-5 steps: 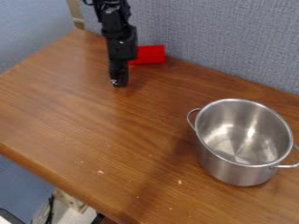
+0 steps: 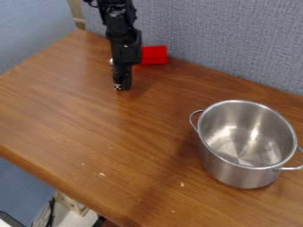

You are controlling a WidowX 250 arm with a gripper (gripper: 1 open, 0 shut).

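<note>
My black gripper [image 2: 122,82] hangs low over the wooden table at the back left, fingers pointing down near the tabletop. It looks shut, with nothing clearly visible between the fingers. A red box [image 2: 154,55] lies just behind it against the grey wall, partly hidden by the arm. A steel pot [image 2: 243,164] with two side handles stands at the right.
The wooden table [image 2: 95,133] is clear across the middle and front left. A grey padded wall [image 2: 225,44] runs along the back. The table's left edge drops off at the lower left.
My gripper has shifted very slightly to the right; the red box and pot look unchanged.
</note>
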